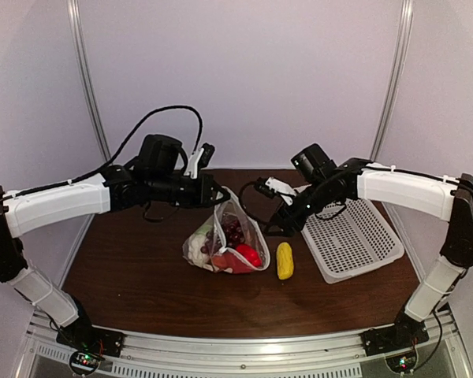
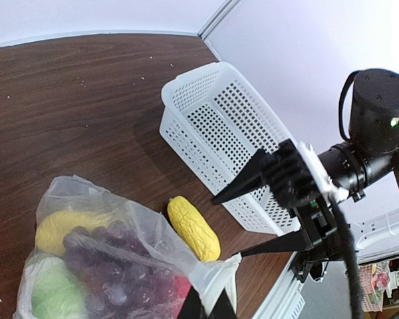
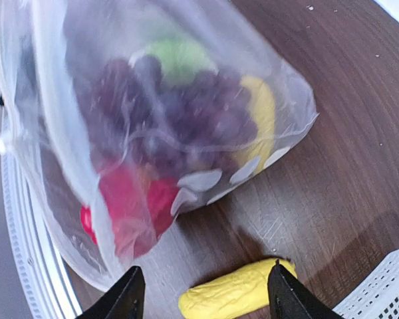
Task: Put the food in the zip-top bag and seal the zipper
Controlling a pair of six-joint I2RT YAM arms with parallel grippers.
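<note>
Pinched at its rim, the clear zip bag (image 2: 166, 242) hangs from my left gripper, which is shut on it. Through the plastic show dark grapes (image 3: 179, 109), a red item (image 3: 134, 206), something green (image 3: 179, 60) and a yellow piece (image 3: 258, 116). The yellow corn (image 1: 284, 261) lies on the table outside the bag, between it and the white basket. My right gripper is open, fingers spread wide and nothing held. In the right wrist view the corn appears beyond and between those fingers, lying on the wood.
A white perforated basket (image 1: 355, 240) stands empty on the right side of the table, close to the right arm. The brown table (image 1: 142, 291) is bare at the front and left.
</note>
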